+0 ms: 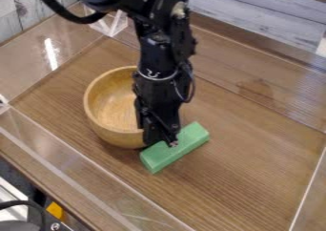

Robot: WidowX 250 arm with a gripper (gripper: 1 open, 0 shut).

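Note:
A pale wooden bowl (107,104) sits left of centre, partly hidden behind my black gripper (162,136), which reaches down from the top over its right side. A green rectangular block (178,150) lies on the wooden table (242,178) just right of and in front of the bowl, beside my fingertips. The fingers look close together at the bowl's front right rim; what lies between them is too dark and hidden to tell.
The table is clear to the right and at the back. Pale boards stand along the back edge. A dark cable and a small yellow object (55,209) are at the lower left, off the table.

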